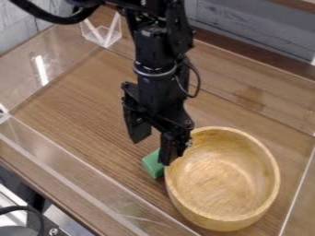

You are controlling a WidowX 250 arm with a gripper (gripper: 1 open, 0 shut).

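Observation:
A black robot arm reaches down from the top centre to its gripper (153,132), which stands open above the wooden table. Just below the fingers lies a green object (153,163), partly behind a large beige oval bowl (222,198) at the lower right. The right finger hangs close to the bowl's left rim; whether it touches cannot be told.
The wooden table (68,115) is otherwise clear to the left and behind the bowl on the right. A clear plastic piece (101,29) stands at the back left. A black cable lies at the lower left corner.

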